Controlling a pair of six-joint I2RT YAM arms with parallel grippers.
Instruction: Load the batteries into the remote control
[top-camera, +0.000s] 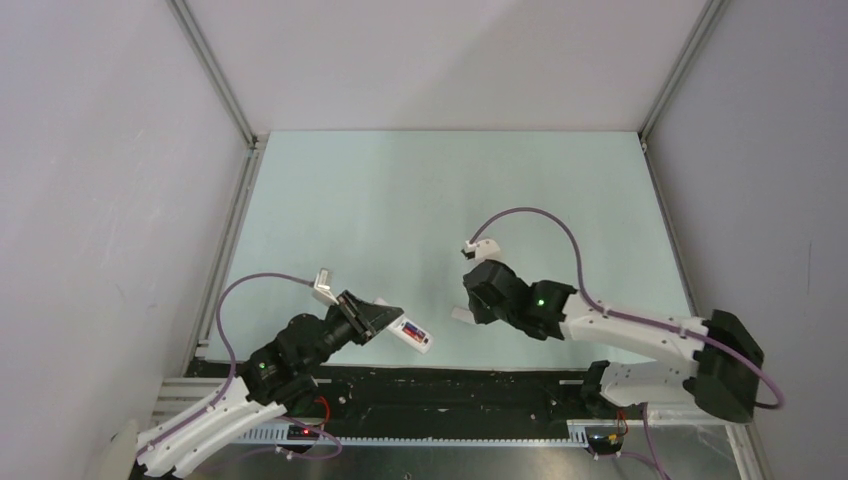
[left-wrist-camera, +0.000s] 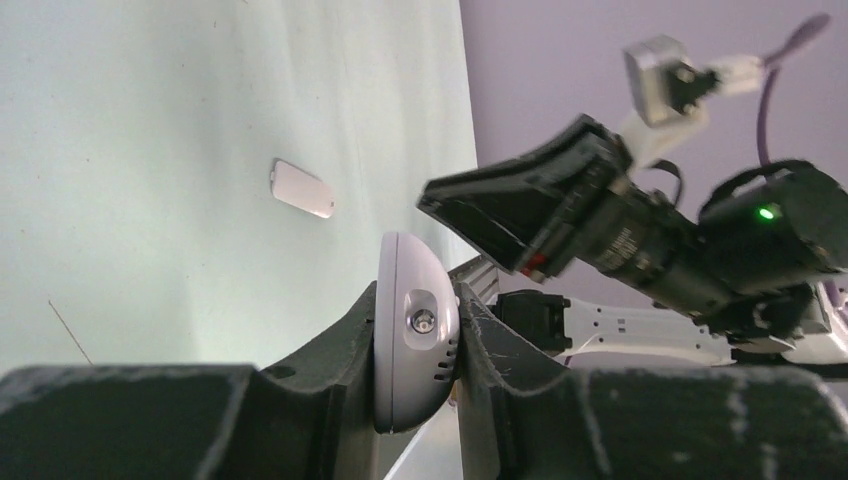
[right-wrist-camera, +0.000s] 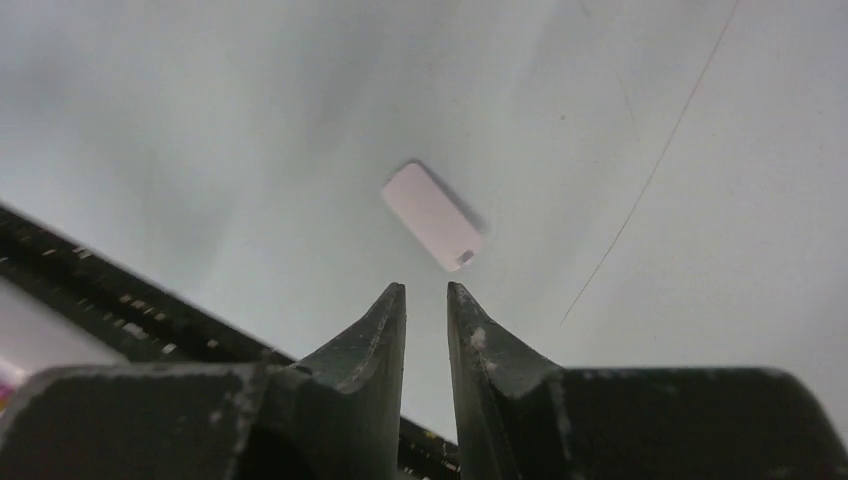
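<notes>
The white remote control (top-camera: 410, 333) is held by my left gripper (top-camera: 385, 312), its battery bay turned up with coloured batteries in it. In the left wrist view the remote (left-wrist-camera: 415, 320) fills the gap between the fingers. A pale battery cover (top-camera: 462, 315) lies loose on the table, also in the left wrist view (left-wrist-camera: 300, 187) and the right wrist view (right-wrist-camera: 430, 215). My right gripper hangs above and short of that cover, fingertips close together; whether anything is between them cannot be seen.
The pale table (top-camera: 400, 200) is clear behind both arms. A dark gap and rail (top-camera: 440, 395) run along the front edge. Walls close in the sides and back.
</notes>
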